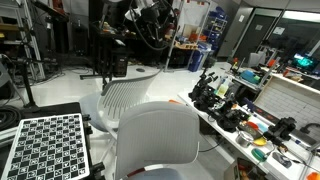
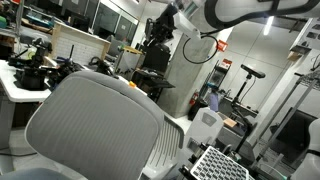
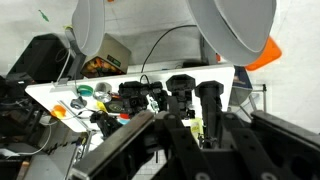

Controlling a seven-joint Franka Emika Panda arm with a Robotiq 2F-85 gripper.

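My gripper hangs high in the air, its two dark fingers a little apart with nothing visible between them. In exterior view 1 the arm reaches in at the top, above the chairs. A grey chair back stands in front, with a second, pale ribbed chair back behind it. From the wrist, a grey chair part appears at the top, with a red-orange patch beside it. Whether that patch is a red cloth, I cannot tell; a cloth shows nowhere clearly.
A white table on the right carries dark equipment and small items. A checkered board lies at front left. In exterior view 2 a small orange thing shows behind the front chair back. Free air surrounds the gripper.
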